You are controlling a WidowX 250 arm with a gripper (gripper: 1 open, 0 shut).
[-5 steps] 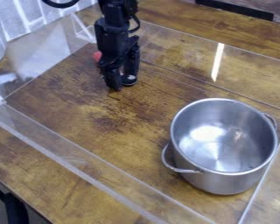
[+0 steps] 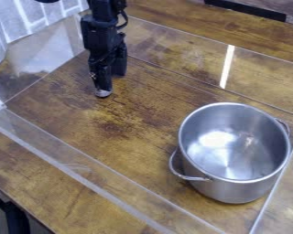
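Note:
My dark arm comes down from the top left, with the gripper (image 2: 105,77) low over the wooden surface at the upper left. A small light-coloured object (image 2: 103,91) shows at the lower end of the fingers; whether it is held or only lies there I cannot tell. A large steel pot (image 2: 233,152) with side handles stands upright at the right.
Clear plastic strips or panels border the wooden table (image 2: 100,128) along the left, bottom and right. The middle of the table between gripper and pot is free. A pale curtain or sheet is at the top left.
The gripper has shifted left by a short way. A red item seen left of it earlier is now hidden. The pot has not moved.

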